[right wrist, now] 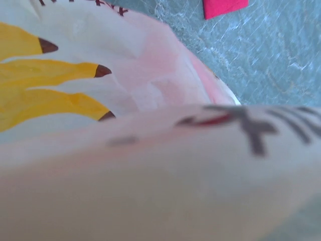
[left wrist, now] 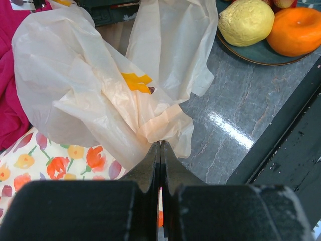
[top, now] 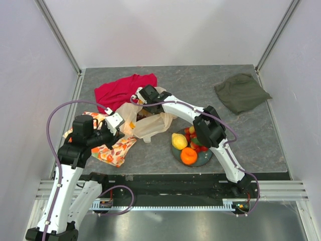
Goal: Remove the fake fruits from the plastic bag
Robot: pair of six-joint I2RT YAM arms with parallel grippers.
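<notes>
The pale plastic bag (top: 155,123) lies crumpled in the middle of the table. My right gripper (top: 144,103) is down in the bag's opening. In the right wrist view the bag's printed film (right wrist: 150,175) fills most of the frame and hides the fingers. My left gripper is shut at the bag's near left edge, with the thin film pinched between its fingertips. A dark teal plate (top: 176,154) holds a lemon (top: 178,141), an orange (top: 188,156) and several red fruits.
A red cloth (top: 115,90) lies at the back left, a floral cloth (top: 115,150) at the front left, and an olive cloth (top: 241,93) at the back right. The table is clear to the right of the plate.
</notes>
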